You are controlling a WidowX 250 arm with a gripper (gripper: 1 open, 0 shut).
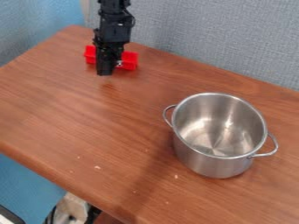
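My black gripper [107, 66] hangs at the back left of the wooden table, lowered over a red object [128, 61] that shows on both sides of it. Whether the fingers are open or closed on the red object is too small to tell. A steel pot [219, 140] with two side handles stands upright to the right and nearer, apart from the gripper.
The wooden table [82, 131] is otherwise bare across its left and middle. A grey textured wall [211, 44] runs behind it, and blue surfaces show at the left beyond the table's edges.
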